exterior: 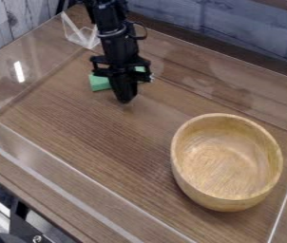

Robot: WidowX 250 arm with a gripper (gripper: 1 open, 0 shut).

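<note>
My black gripper (124,95) reaches down from the top of the camera view to just above the wooden table, over a green object (102,82) that is partly hidden behind it. The green object shows on both sides of the gripper's body. The fingertips look close together; whether anything is between them is hard to see.
A large round wooden bowl (226,160) sits at the right front. Clear plastic or cables lie along the left and top left edges. The table (83,161) is bare across the middle and left front.
</note>
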